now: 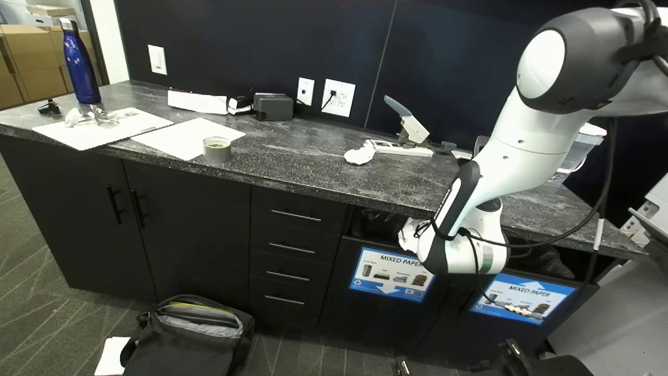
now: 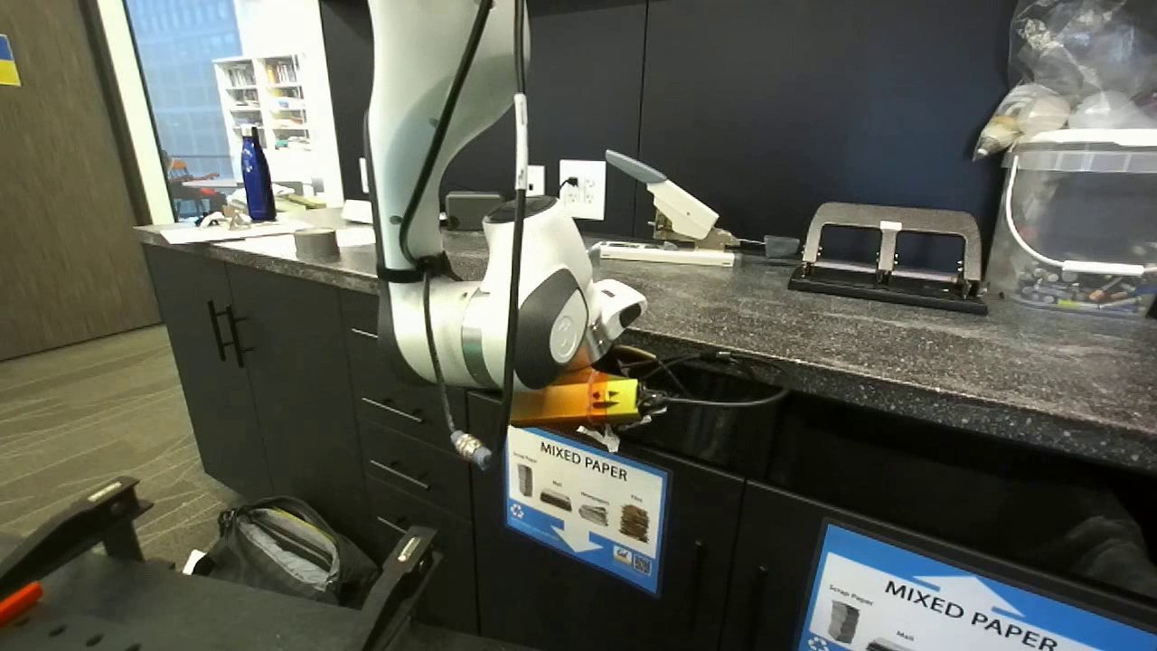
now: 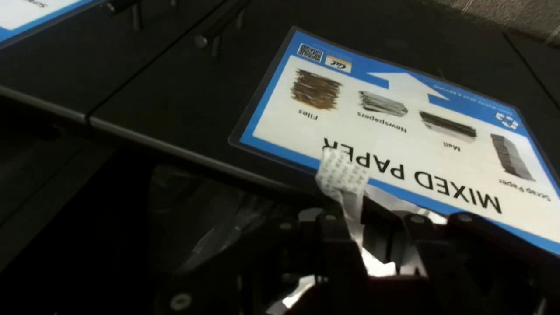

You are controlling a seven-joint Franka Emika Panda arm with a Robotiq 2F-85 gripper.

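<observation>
A crumpled piece of white paper (image 1: 410, 235) shows at the left of the robot's wrist, by the open slot (image 1: 376, 223) above the left mixed-paper door. In the wrist view, the paper (image 3: 342, 176) rises in a strip between the dark fingers of my gripper, which is shut on it. More white paper shows below and behind the fingers. The slot's inside is dark, with a clear plastic liner (image 3: 225, 220) faintly visible. In exterior view 2, the arm hides most of the paper.
The counter edge (image 1: 300, 188) runs just above the slot. On the counter are another crumpled paper (image 1: 358, 155), a stapler (image 1: 413, 130), a tape roll (image 1: 216, 149) and a blue bottle (image 1: 80, 66). Cables (image 2: 716, 401) hang near the wrist. A bag (image 1: 188, 338) lies on the floor.
</observation>
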